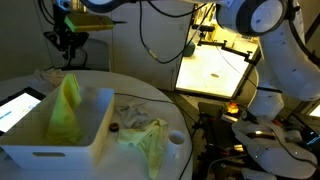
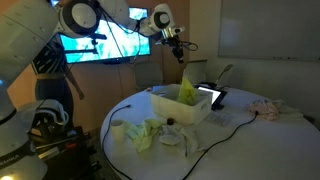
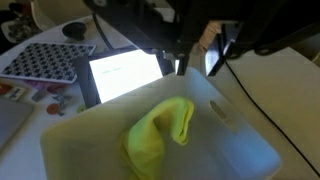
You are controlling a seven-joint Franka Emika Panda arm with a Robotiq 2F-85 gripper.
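My gripper [image 1: 68, 50] hangs high above a white box [image 1: 62, 158] and is open, nothing between its fingers. A yellow-green cloth [image 1: 65, 118], just let go, is falling into the box, its upper end still above the rim and well below the gripper. From the wrist view the cloth [image 3: 148, 142] shows folded within the pale box, apart from the fingers [image 3: 183, 62]. Exterior view 2 has the box [image 2: 208, 97] with the cloth [image 2: 187, 93] sticking up out of it. A second, paler green cloth [image 1: 150, 140] lies crumpled on the table beside the box.
Near the pale cloth stands a white cup [image 1: 175, 143]. A lit screen [image 1: 14, 112] lies beside the box, and a pinkish cloth [image 2: 266, 107] rests farther off. A dark cable [image 2: 222, 137] crosses the table, whose right part in exterior view 2 is mostly clear.
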